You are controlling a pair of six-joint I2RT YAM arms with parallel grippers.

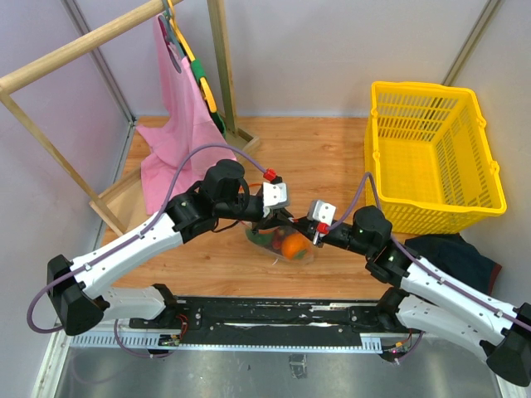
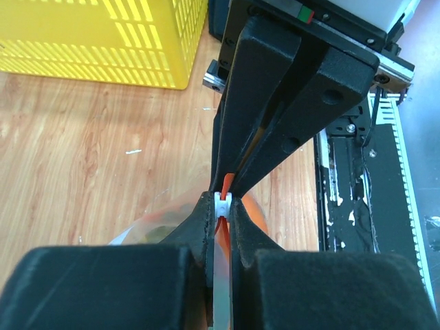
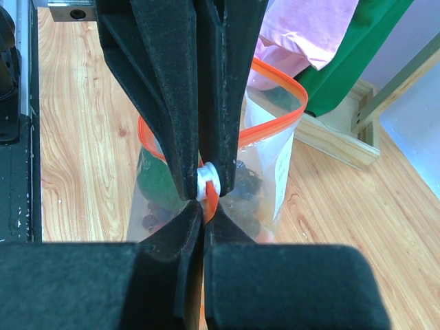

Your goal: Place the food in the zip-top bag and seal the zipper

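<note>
The clear zip top bag (image 1: pixel 310 256) stands on the wooden table between the arms, with an orange food item (image 1: pixel 294 245) and a green one (image 1: pixel 259 235) inside. Its orange zip edge (image 3: pixel 273 125) gapes behind the grippers in the right wrist view. At one end of the zip, my left gripper is shut on the white zipper slider (image 2: pixel 222 205). Close against it, my right gripper is shut on the thin orange zip end (image 3: pixel 211 200). The fingers of both grippers almost touch, and they hide part of the zip in the top view.
A yellow basket (image 1: pixel 371 170) stands empty at the back right, with dark cloth (image 1: pixel 452 261) in front of it. Pink cloth (image 1: pixel 187 124) hangs from a wooden rack (image 1: pixel 79 48) at the left. Bare table lies behind the bag.
</note>
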